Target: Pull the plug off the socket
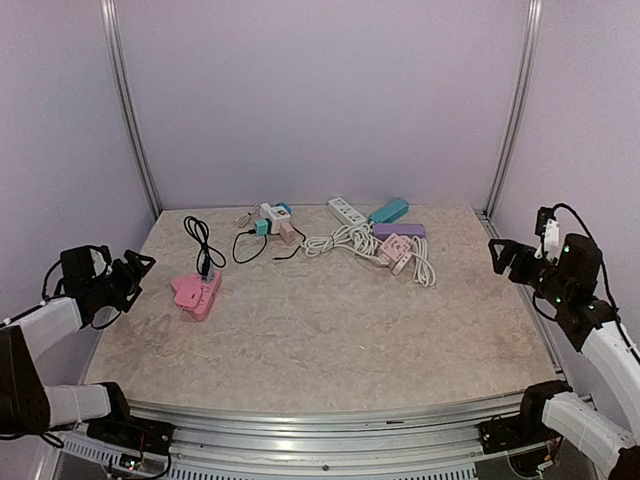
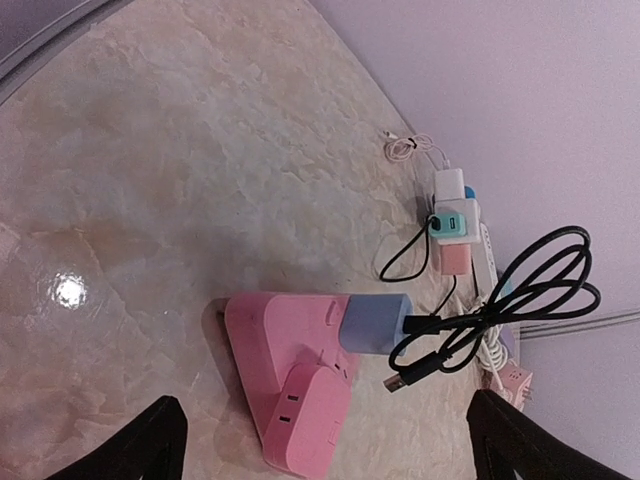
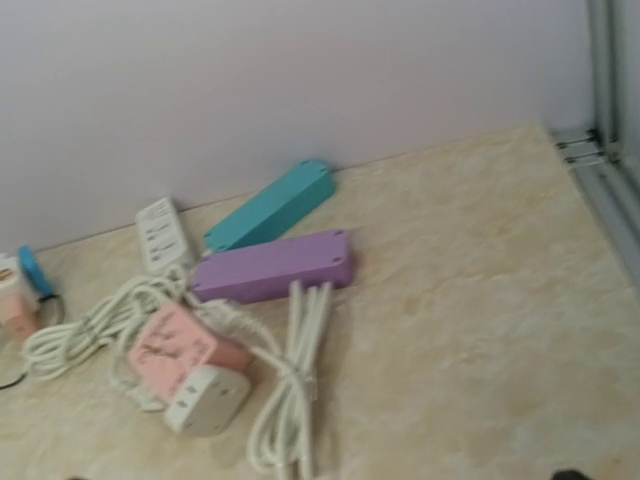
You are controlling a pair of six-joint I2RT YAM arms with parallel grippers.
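A pink socket block (image 1: 197,298) lies at the table's left, with a grey-blue plug (image 2: 372,322) on it and a coiled black cable (image 1: 200,236) attached; a pink piece (image 2: 307,418) sits at its near end in the left wrist view. My left gripper (image 1: 139,268) stands open at the table's left edge, just left of the pink block, facing it. My right gripper (image 1: 505,255) is open at the right edge, apart from everything.
At the back lie white adapters (image 1: 274,216), a white strip (image 1: 346,211), teal (image 1: 389,211) and purple (image 1: 398,229) blocks, white cable coils and a pink-white adapter (image 1: 394,251). The table's middle and front are clear.
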